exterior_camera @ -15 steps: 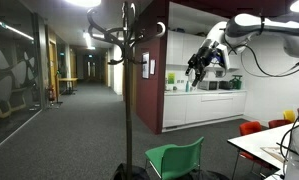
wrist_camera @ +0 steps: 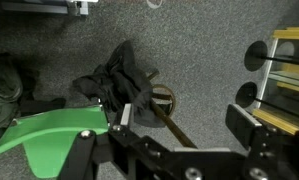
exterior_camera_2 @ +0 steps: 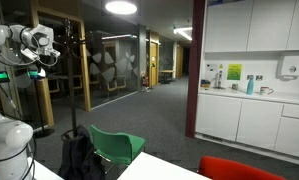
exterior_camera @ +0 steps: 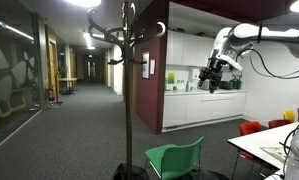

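Observation:
My gripper is open in the wrist view, with dark fingers (wrist_camera: 122, 120) set wide apart and nothing held between them. It hangs high above the floor, and in exterior view 1 the gripper (exterior_camera: 210, 76) shows in front of the white kitchen cupboards. Below it, seen from overhead, are a brown coat stand (wrist_camera: 173, 129), a dark bag or cloth (wrist_camera: 119, 82) on the carpet and a green chair (wrist_camera: 49, 140). The coat stand (exterior_camera: 128, 90) rises as a tall dark pole in exterior view 1.
A white table (exterior_camera: 264, 143) stands at the right, with red chairs (exterior_camera: 250, 128) near it. The green chair (exterior_camera_2: 117, 147) is beside the dark bag (exterior_camera_2: 80, 157) in exterior view 2. Open carpet (exterior_camera: 69, 130) stretches along the corridor.
In exterior view 1 my gripper has moved to the right over the last second, and the arm has drawn back with it. The furniture has stayed in place.

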